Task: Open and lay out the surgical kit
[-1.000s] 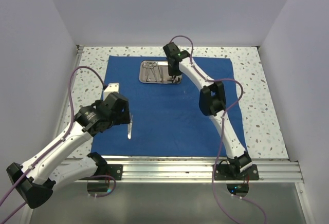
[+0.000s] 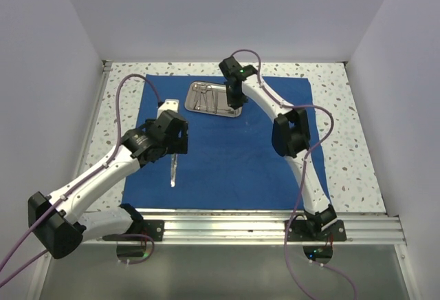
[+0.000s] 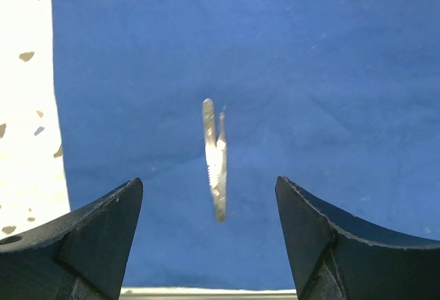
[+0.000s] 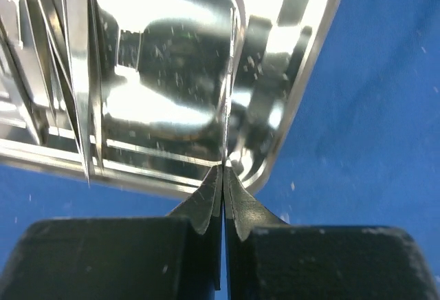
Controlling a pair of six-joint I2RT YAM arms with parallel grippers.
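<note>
A metal tray (image 2: pixel 199 109) of instruments lies on the blue cloth (image 2: pixel 227 162) at the back. My right gripper is over its right end, shut, with the tip of a thin instrument (image 4: pixel 228 93) at its fingertips; whether it grips this is unclear. Several long instruments (image 4: pixel 78 59) lie at the tray's left in the right wrist view. A pair of slim silver tools (image 3: pixel 216 169) lies side by side on the cloth at the left. My left gripper is above it, fingers apart, nothing between them.
The cloth's middle and front right are bare. Speckled table surface borders it, with grey walls around.
My left gripper has moved toward the back and to the right over the cloth. The right gripper has shifted slightly, and the tray sits a little further left and toward the front.
</note>
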